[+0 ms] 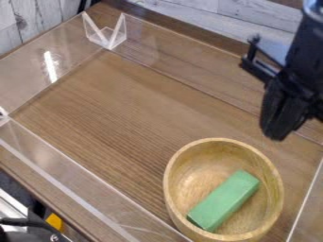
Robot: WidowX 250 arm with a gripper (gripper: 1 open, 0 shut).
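Note:
A wooden bowl (190, 187) sits at the lower right of the table. In it lies a green block (222, 201), lengthwise on a diagonal. My gripper (263, 99) is raised above and behind the bowl at the upper right, dark and blurred, with dark fingertips showing. How far its fingers stand apart is hard to tell, and nothing is visibly held.
A wide stretch of bare wooden table (108, 104) lies left of the bowl. Clear plastic walls line the left side, and a small white bracket (106, 33) stands at the back left.

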